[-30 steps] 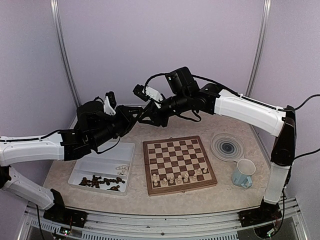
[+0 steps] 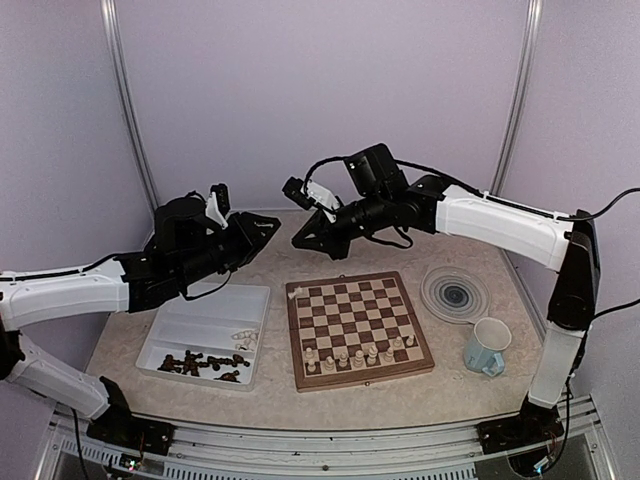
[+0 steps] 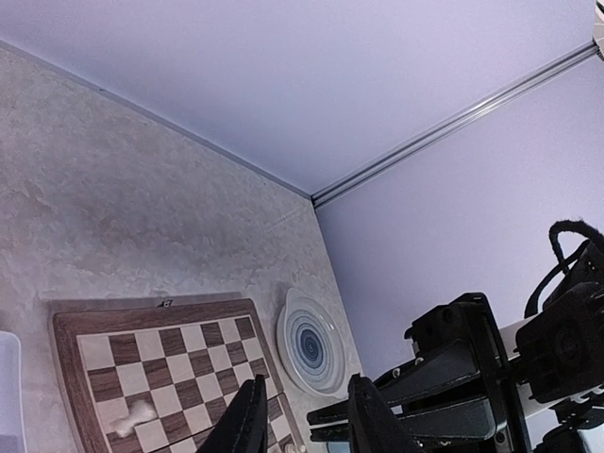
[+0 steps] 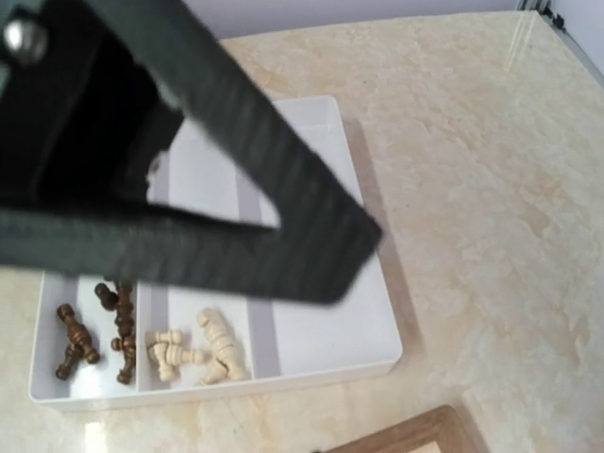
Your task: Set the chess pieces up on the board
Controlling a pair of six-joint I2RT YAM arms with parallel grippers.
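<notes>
My left gripper stands open above the board, its fingers [image 3: 247, 415] apart and nothing between them. A white chess piece [image 3: 134, 417], blurred in the left wrist view, shows over the squares near the board's far left corner; the top view has this white piece [image 2: 296, 293] at that corner. On the chessboard [image 2: 292, 340] a row of white pieces [image 2: 343, 359] stands along the near side. My right gripper [image 2: 303, 243] faces the left one across a small gap, high over the table. Its fingers cannot be made out clearly. A large black finger [image 4: 330, 245] blocks much of the right wrist view.
A white compartment tray [image 2: 265, 300] left of the board holds dark pieces [image 2: 195, 364] and a few white ones [image 4: 219, 344]. Right of the board are a round clear-rimmed dish [image 2: 433, 285] and a light blue mug [image 2: 485, 355]. The board's middle squares are bare.
My left gripper dropped a white chess piece over the board. The white piece was not at the board's far left corner; now it is. The two grippers, earlier touching or overlapping, have drawn apart.
</notes>
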